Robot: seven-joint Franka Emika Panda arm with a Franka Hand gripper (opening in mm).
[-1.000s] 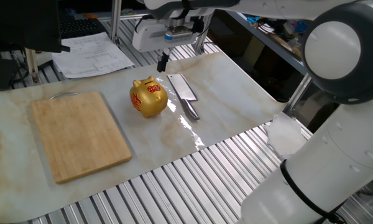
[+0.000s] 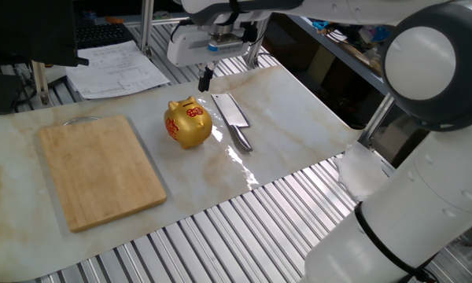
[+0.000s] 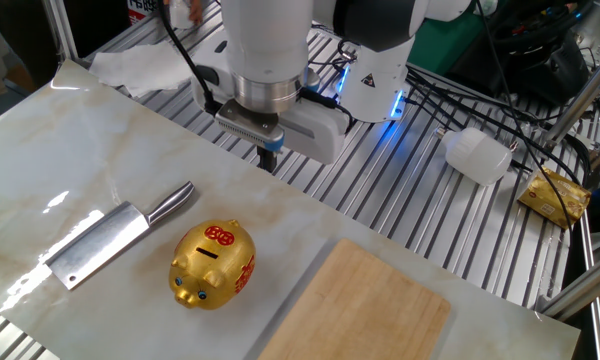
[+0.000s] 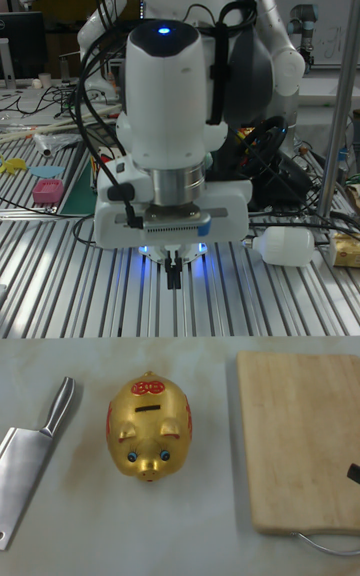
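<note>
My gripper (image 4: 174, 279) hangs in the air, its two dark fingers together with nothing showing between them. It is clear of every object. On the marbled mat stands a golden piggy bank (image 2: 189, 123) with red markings, its snout turned toward the camera of exterior view 3 (image 4: 149, 429). Beside it lies a cleaver (image 3: 115, 235) with a steel handle, flat on the mat. On the pig's other side is a wooden cutting board (image 2: 102, 171) with a metal loop at one end; nothing rests on it.
The marbled mat (image 2: 299, 118) has free room past the cleaver. Slatted metal table (image 2: 244, 236) borders it. Papers (image 2: 114, 72) lie behind the mat in exterior view 1. A white bulb-shaped object (image 3: 477, 156) and a gold box (image 3: 554, 197) sit on the slats.
</note>
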